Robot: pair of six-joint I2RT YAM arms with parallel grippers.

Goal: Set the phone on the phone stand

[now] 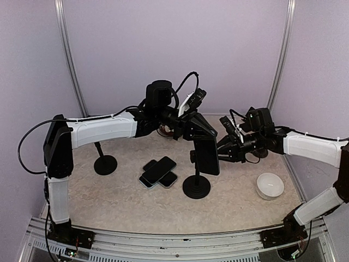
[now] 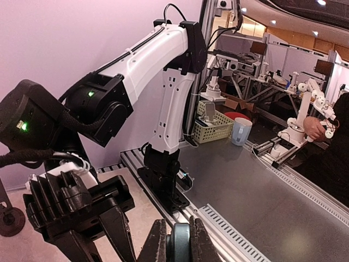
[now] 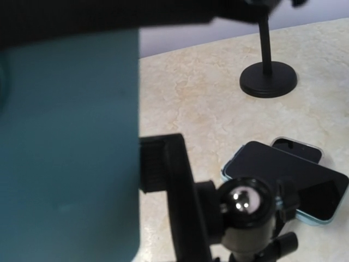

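Observation:
A dark phone [image 1: 206, 158] stands upright at the black phone stand [image 1: 196, 186], whose round base is on the table. My left gripper [image 1: 199, 131] is shut on the phone's top edge; in the left wrist view the thin edge [image 2: 180, 243] sits between its fingers. My right gripper [image 1: 223, 148] is at the phone's right side, shut on something, apparently the phone or stand; the contact is hard to see. In the right wrist view the phone's blue back [image 3: 65, 147] fills the left, beside the stand's ball joint [image 3: 242, 202].
Several phones [image 1: 158, 172] lie stacked left of the stand. A second stand [image 1: 105, 164] is at the left. A white bowl [image 1: 270, 185] sits at the right. The front of the tabletop [image 1: 136, 213] is clear.

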